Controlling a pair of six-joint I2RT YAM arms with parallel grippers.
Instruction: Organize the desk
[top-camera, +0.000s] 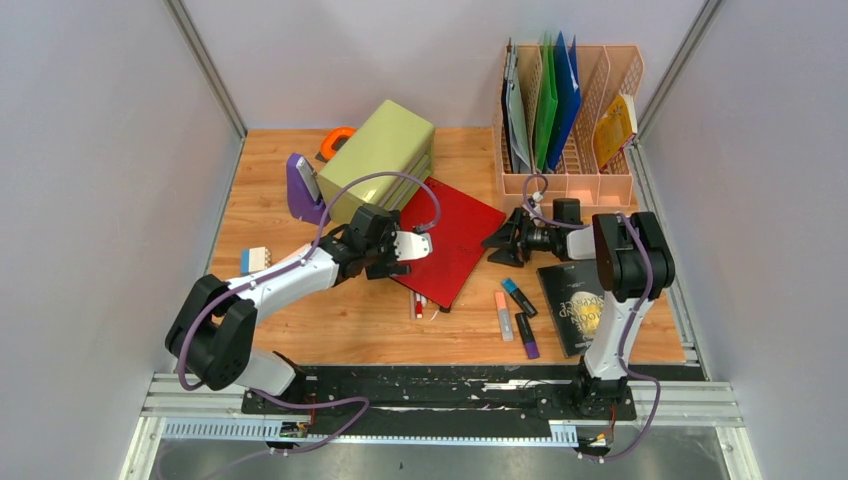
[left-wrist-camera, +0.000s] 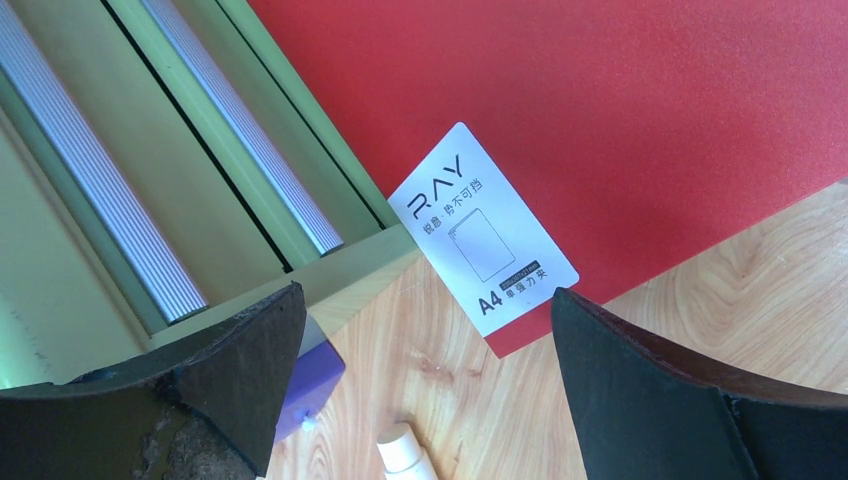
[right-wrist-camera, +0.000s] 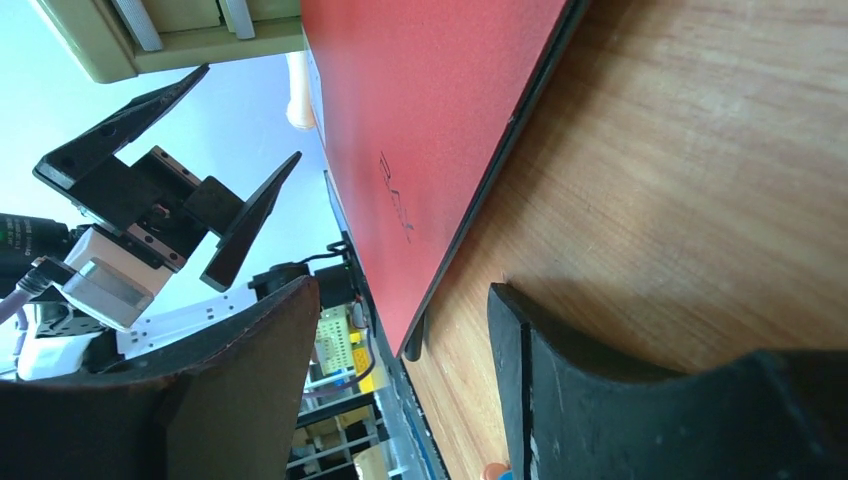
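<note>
A red A4 folder (top-camera: 455, 235) rests on some pens against the green drawer box (top-camera: 375, 150), its white label (left-wrist-camera: 482, 225) showing. My left gripper hovers over the folder's corner beside the box, open and empty. My right gripper is low at the folder's right edge, fingers apart, the folder's dark rim just beyond its fingertips. Markers (top-camera: 520, 295) and a dark notebook (top-camera: 570, 310) lie in front on the right.
A pink organizer (top-camera: 610, 185) with upright folders stands at the back right. A purple holder (top-camera: 300, 190), orange tape (top-camera: 336, 140) and a small block (top-camera: 255, 260) are on the left. The front-left desk is clear.
</note>
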